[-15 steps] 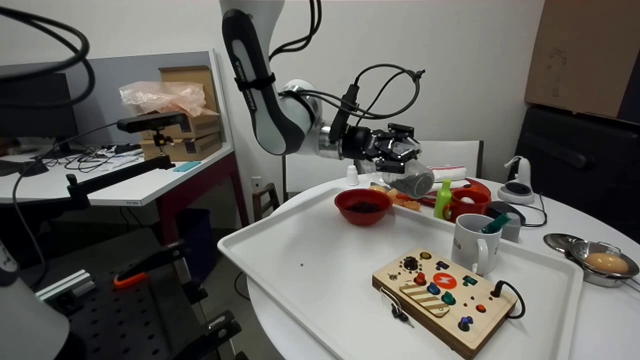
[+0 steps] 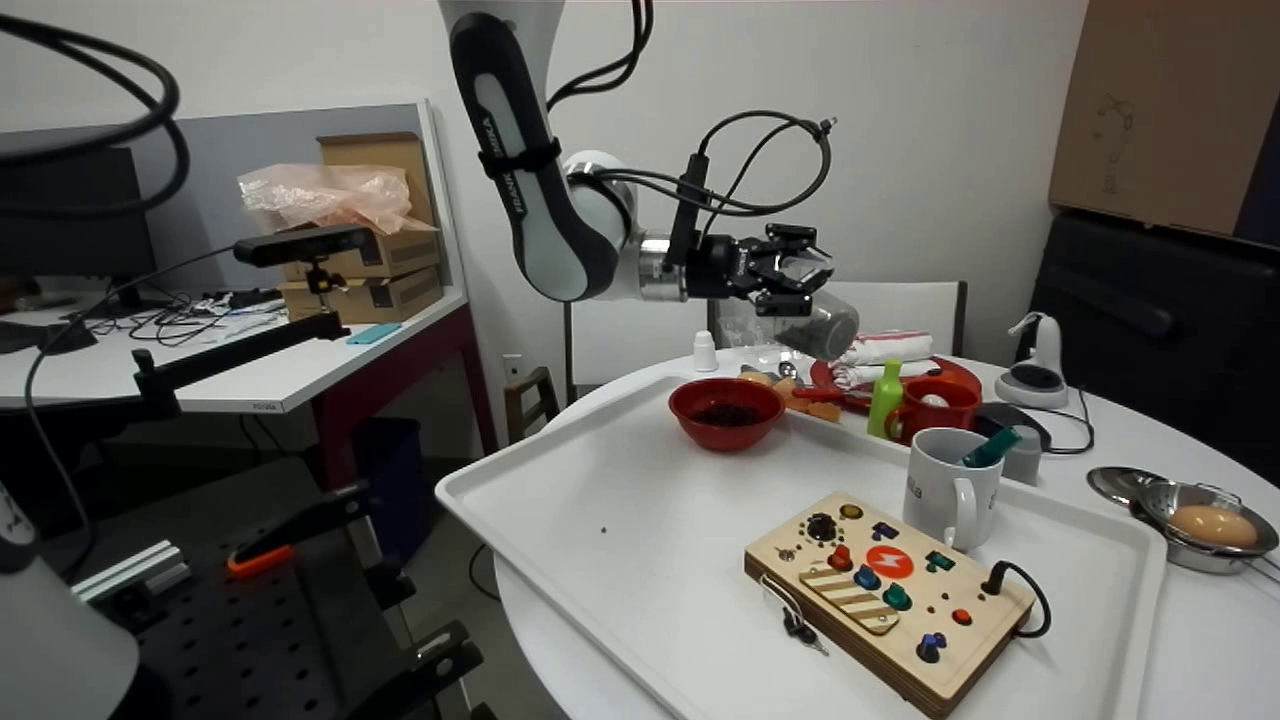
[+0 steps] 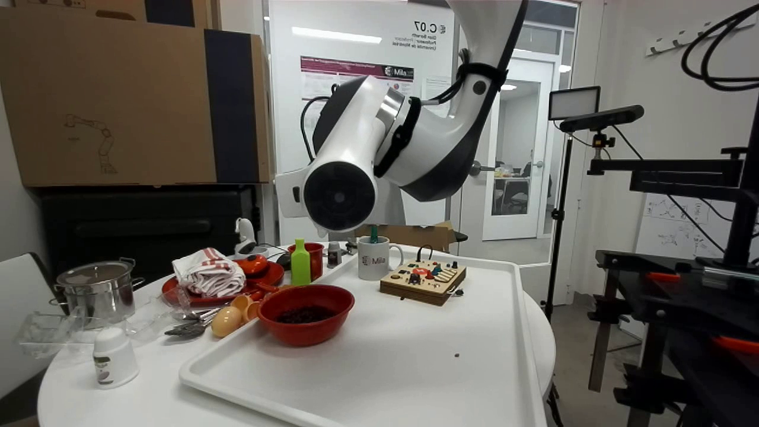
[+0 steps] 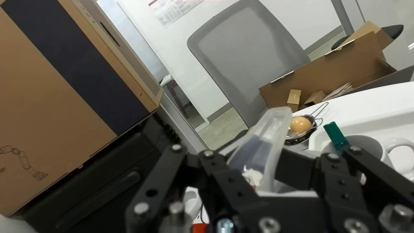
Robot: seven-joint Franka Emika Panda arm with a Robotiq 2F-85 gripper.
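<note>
A clear, see-through cup (image 2: 818, 326) is held in the air by my gripper (image 2: 804, 270), which is shut on its thin wall. The cup is tipped over on its side, angled slightly downward, above the far edge of the tray. In the wrist view the cup (image 4: 267, 143) rises between the dark finger linkages; the exact contact is hard to make out. To the left below it, a red bowl (image 2: 720, 438) with dark bits inside rests on the white tray (image 2: 576, 516). From exterior view 2, the arm hides the gripper and cup.
On the tray stand a white mug (image 2: 942, 492) with a green item in it and a wooden button board (image 2: 888, 588). Behind are a green bottle (image 2: 885, 398), a red cup (image 2: 942, 414) and a towel (image 3: 210, 274). The tray's near-left area is clear except for a small dark speck.
My gripper has risen a little and shifted slightly left, the clear cup moving with it. Bowl, mug and board are where they were.
</note>
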